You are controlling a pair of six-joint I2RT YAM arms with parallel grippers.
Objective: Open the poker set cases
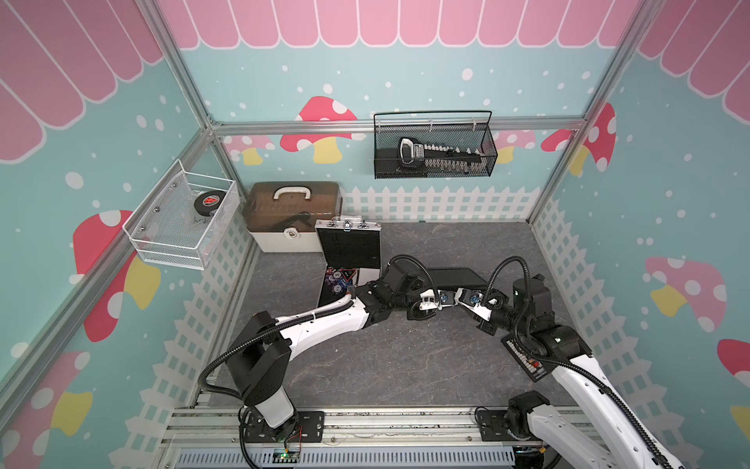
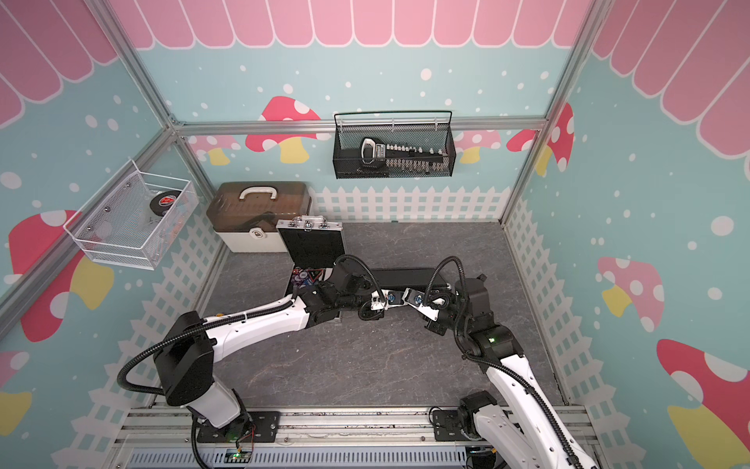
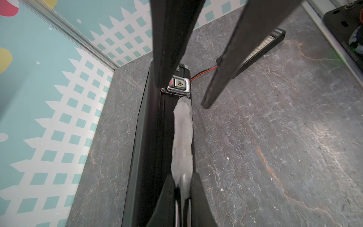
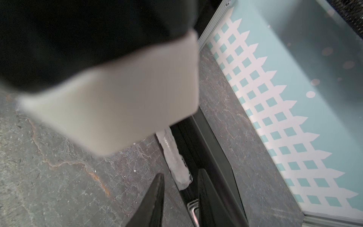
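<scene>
An open aluminium case [image 1: 349, 246] with chips stands back left. A closed black case [image 1: 457, 277] lies right of it, partly hidden by both arms. Its silver latch [image 3: 181, 85] and white handle [image 3: 182, 140] show in the left wrist view. My left gripper is shut low at the handle; whether anything thin is between its fingers is unclear. My right gripper is part open over the handle, near the latch, its fingers above the left gripper in the left wrist view.
A brown-lidded box [image 1: 289, 219] stands at back left. A small black board with a row of white parts lies front right. Wall baskets hang at left [image 1: 179, 222] and back [image 1: 433, 168]. The front middle of the floor is clear.
</scene>
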